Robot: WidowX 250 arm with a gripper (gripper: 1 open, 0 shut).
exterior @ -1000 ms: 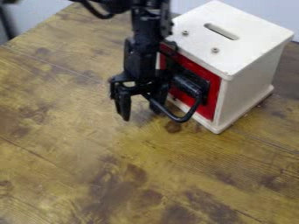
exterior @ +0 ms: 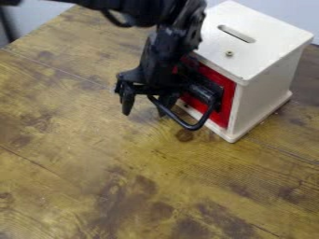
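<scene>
A white wooden box (exterior: 262,93) with a slotted top and a red front panel (exterior: 219,93) stands at the right of the camera view. A black bar-shaped handle (exterior: 185,122) sticks out low from the red front. My black gripper (exterior: 130,91) hangs in front of that face, left of the handle's free end, its fingertips low over the table. The arm covers part of the red front; whether the fingers are open or shut is hard to tell.
The wooden table (exterior: 88,177) is clear to the left and in front. A pale wall edge shows at the top left.
The arm's upper part has tilted right, up against the box's front; the gripper is now slightly higher than it was about a second ago.
</scene>
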